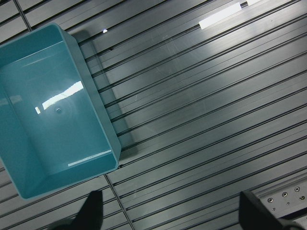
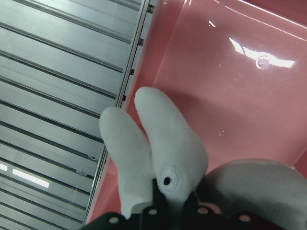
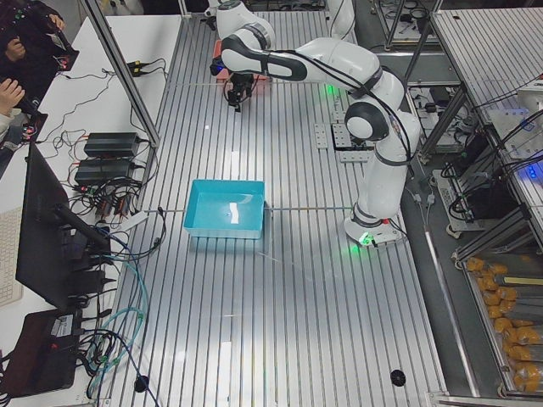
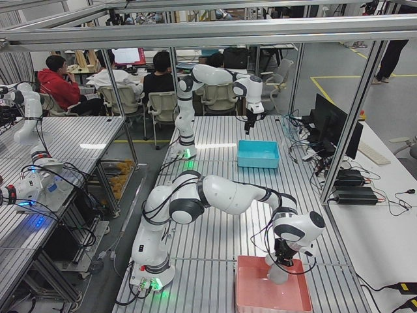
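A white soft toy with two long ears (image 2: 170, 139) is at the pink bin (image 4: 251, 293), over its inside and near one wall in the right wrist view. My right gripper (image 4: 281, 254) is down at that bin, shut on the toy. My left gripper (image 4: 249, 124) hangs in the air near the teal bin (image 3: 224, 212), which looks empty in the left wrist view; its fingertips show only as dark blurs at the bottom of that view, apart, with nothing between them.
Slatted metal table (image 3: 297, 322) is clear around the teal bin. Monitors, cables and power units (image 3: 110, 144) line the side desk. Upright frame posts stand along the table's edges.
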